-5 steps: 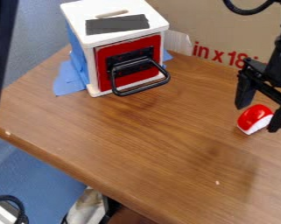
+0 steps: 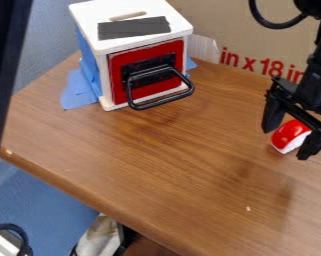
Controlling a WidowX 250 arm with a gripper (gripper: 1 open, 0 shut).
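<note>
My black gripper (image 2: 286,128) is low at the right of the table, its fingers on either side of a red and white object (image 2: 288,136) lying on the wood. Whether the fingers are closed on it or only around it, I cannot tell. A toy oven (image 2: 147,72), white with a red front door and a black bar handle, stands at the back left.
The wooden table (image 2: 156,180) is clear through the middle and front. A blue sheet lies under the oven. A cardboard panel (image 2: 236,35) stands behind. The table's left edge drops to a blue floor, with dark items at the lower left.
My gripper has shifted slightly left and down around the red and white object, now hiding more of it. The oven has not moved.
</note>
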